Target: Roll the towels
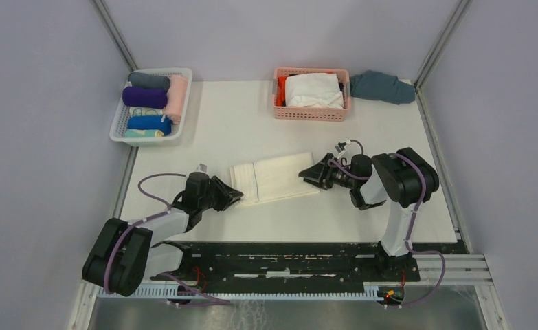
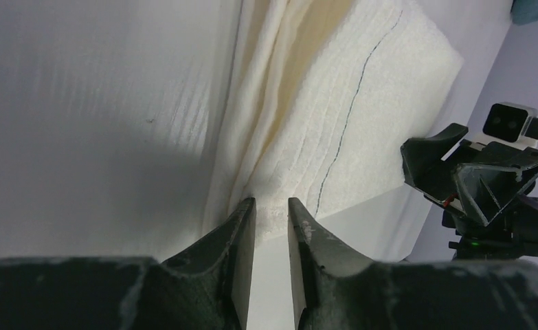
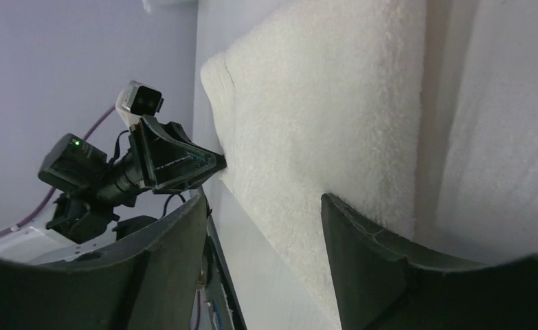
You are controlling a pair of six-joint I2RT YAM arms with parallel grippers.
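Observation:
A cream towel (image 1: 277,177) lies folded flat in the middle of the table, with layered edges at its left end. My left gripper (image 1: 228,196) is low at that end; in the left wrist view its fingers (image 2: 235,254) are part open, down against the folded edge. My right gripper (image 1: 312,176) is at the towel's right end; in the right wrist view it stands open, its fingers (image 3: 355,254) low on the cloth. Each gripper also shows in the other's wrist view.
A white basket (image 1: 118,139) of rolled towels stands back left, a pink basket (image 1: 310,116) with folded cloths back centre, and a dark teal cloth (image 1: 383,86) lies back right. The front of the table (image 1: 279,227) is clear.

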